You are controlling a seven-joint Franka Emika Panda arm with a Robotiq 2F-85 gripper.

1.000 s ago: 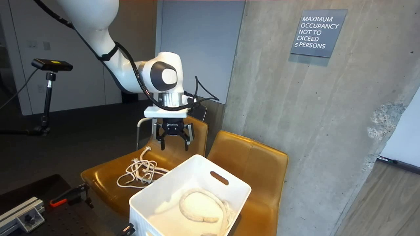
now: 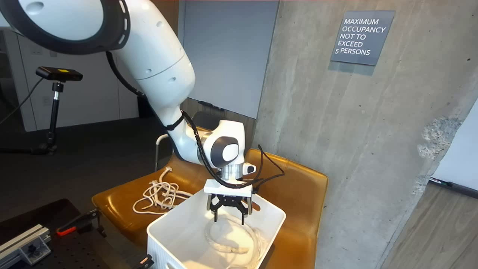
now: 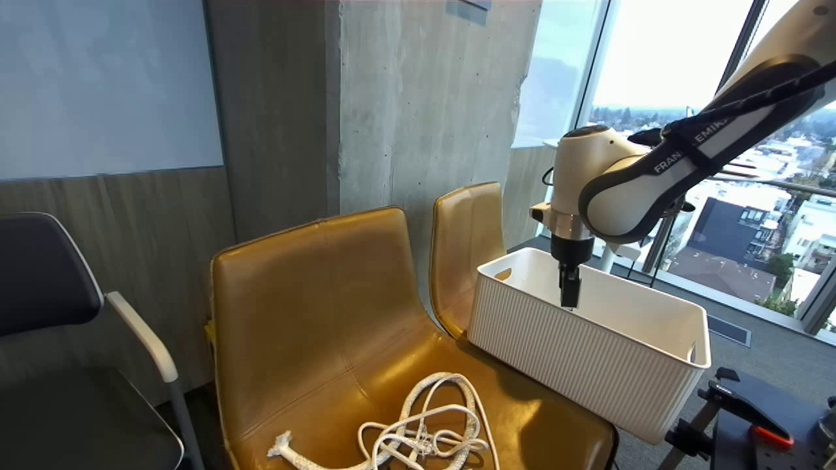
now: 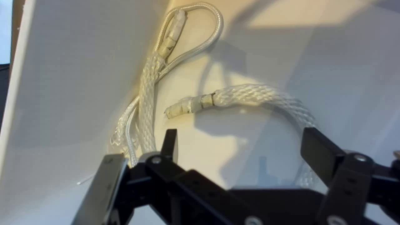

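Note:
My gripper point(image 2: 229, 220) points down inside the white bin point(image 2: 163, 233), its fingers wide apart with nothing held. Below it in the wrist view, a thick white braided rope point(image 4: 255, 93) curves across the bin floor; its taped end point(image 4: 180, 108) faces left, and the right finger point(image 4: 318, 153) covers part of its far stretch. Against the bin wall lies a second bundle, a thick rope point(image 4: 147, 90) with a thinner looped cord point(image 4: 215, 32). Outside the bin, a tangle of white rope point(image 3: 423, 442) rests on the brown chair's seat.
The ribbed bin sides rise around the gripper. Brown chairs point(image 3: 313, 297) stand beside and behind the bin. A dark table with a clamp point(image 2: 76, 224) is at the lower left, and a concrete wall point(image 2: 304, 112) stands behind.
My arm has come down and to the right in exterior view 1, from above the chair to inside the bin. The gripper stays open. The ropes look unmoved.

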